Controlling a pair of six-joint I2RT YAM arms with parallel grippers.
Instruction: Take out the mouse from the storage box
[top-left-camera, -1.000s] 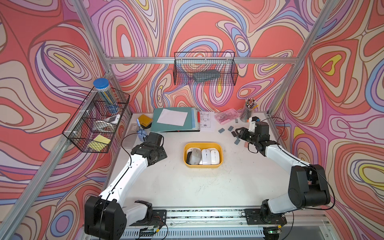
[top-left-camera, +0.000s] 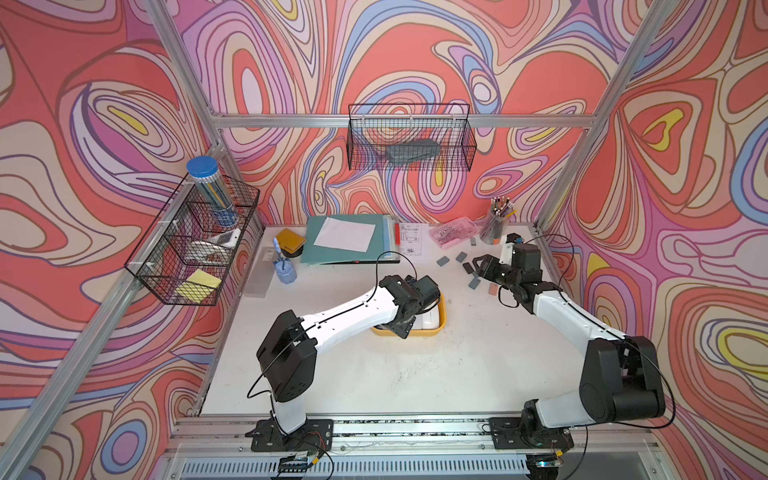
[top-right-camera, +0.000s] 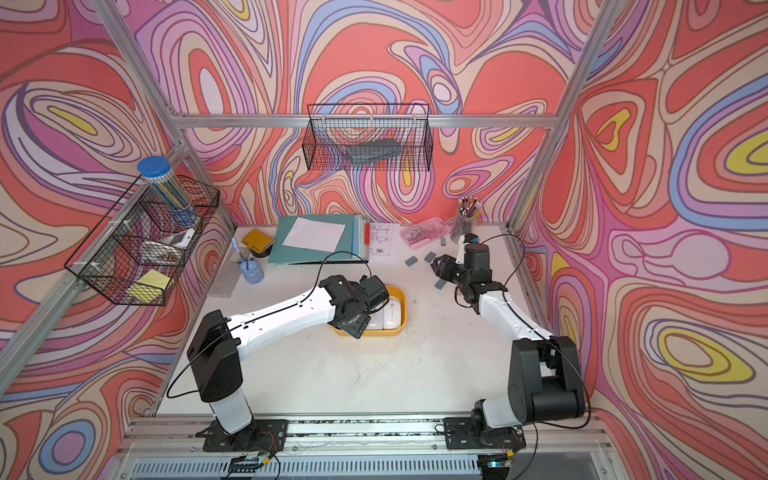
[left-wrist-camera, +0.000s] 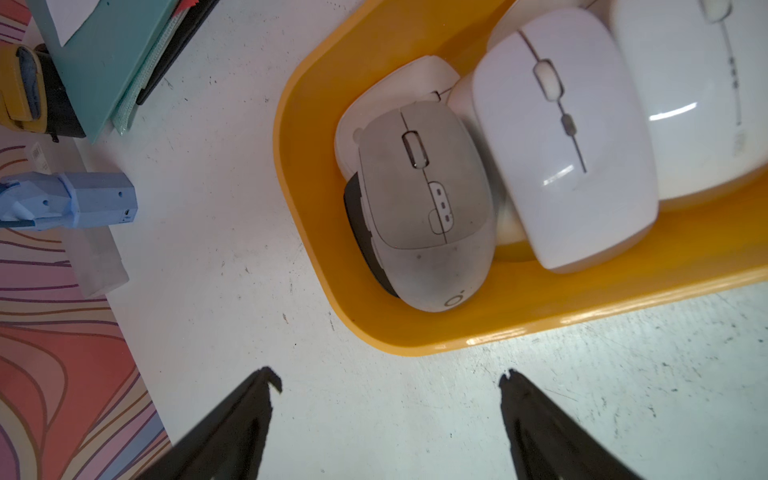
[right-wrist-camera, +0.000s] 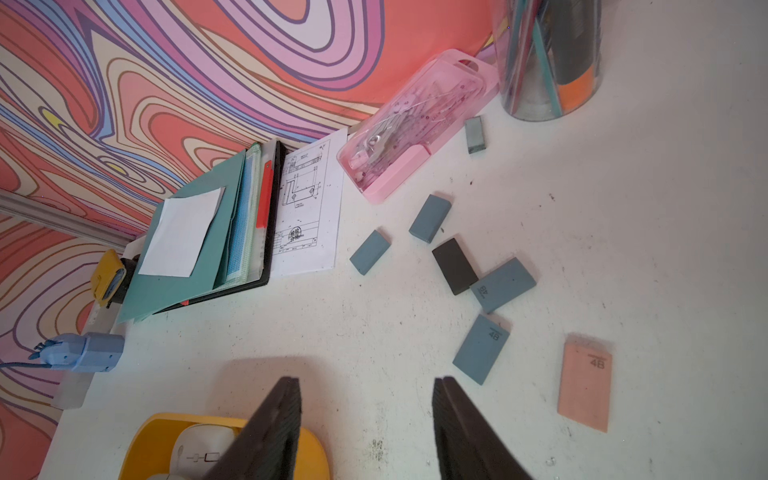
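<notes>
An orange-yellow storage box on the white table holds several mice. In the left wrist view a grey mouse lies at the box's rounded corner, partly over a white one. Beside it sits a white mouse, and another white mouse is at the frame's edge. My left gripper is open above the box, nothing between its fingers; in the top left view it hides much of the box. My right gripper stands apart to the right, its fingers spread with only table seen between them.
Several erasers lie scattered beneath the right gripper. A pink case and a clear pen cup stand at the back. Green folders and a blue pot are back left. The front of the table is clear.
My left arm has swung right from the table's left side to above the box, covering the grey mouse in the top left view. The right arm has shifted only slightly; the box stayed put.
</notes>
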